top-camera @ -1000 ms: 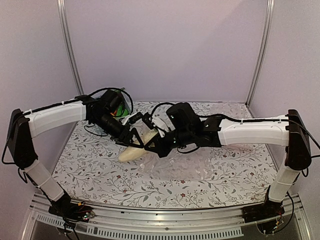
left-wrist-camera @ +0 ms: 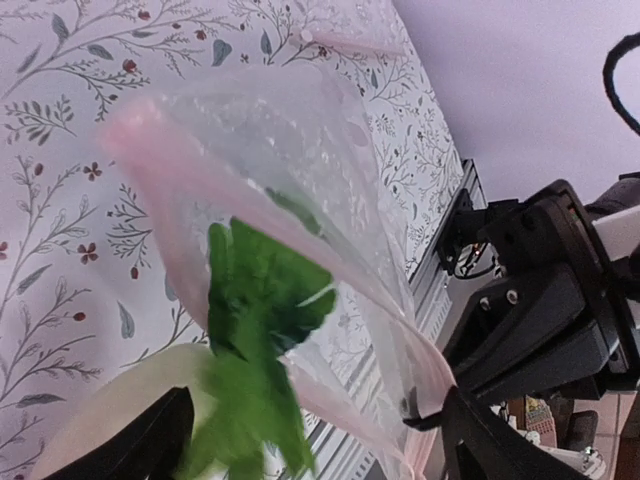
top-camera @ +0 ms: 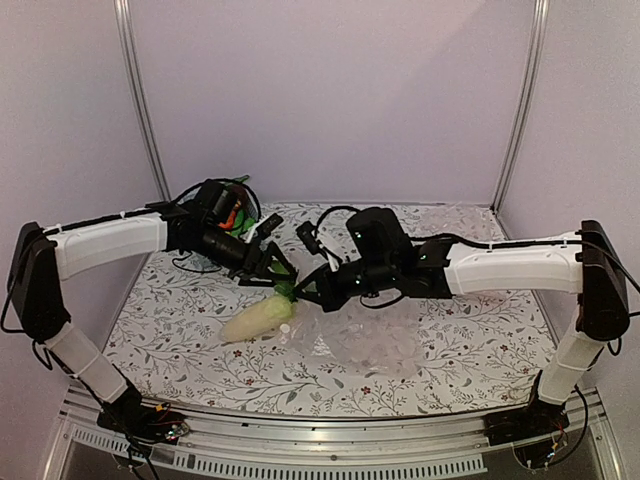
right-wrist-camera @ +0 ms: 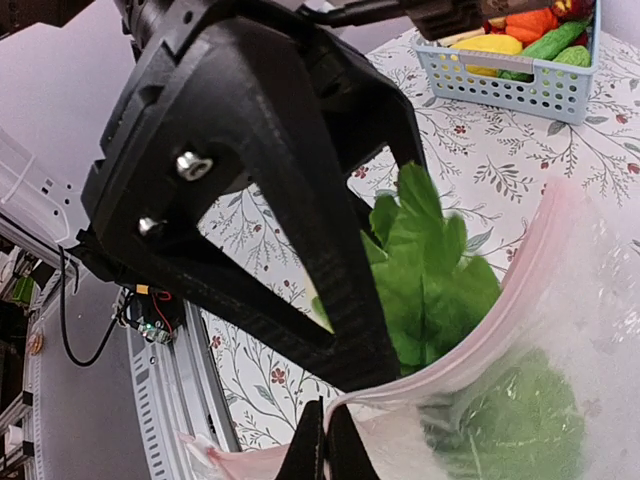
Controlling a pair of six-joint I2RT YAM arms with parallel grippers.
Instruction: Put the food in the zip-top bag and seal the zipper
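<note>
The white radish [top-camera: 257, 318] lies on the cloth below my left gripper [top-camera: 279, 279], its pale body outside the bag. Its green leaves [left-wrist-camera: 255, 340] point up between the open left fingers and reach the bag's mouth; some green shows through the film. My left gripper is spread wide and grips nothing. The clear zip top bag [top-camera: 365, 338] has a pink-edged mouth, held apart and facing left. In the right wrist view, my right gripper is shut on the bag's rim [right-wrist-camera: 450, 362].
A light blue basket of toy vegetables stands at the back left, partly behind the left arm. Both grippers are close together over the cloth's middle. Patterned cloth [top-camera: 180, 350] is bare at the front left.
My left gripper let go of the white radish, and it dropped onto the cloth outside the bag. The radish has moved down and left. Its leaves, earlier deep inside the bag, are now at the mouth.
</note>
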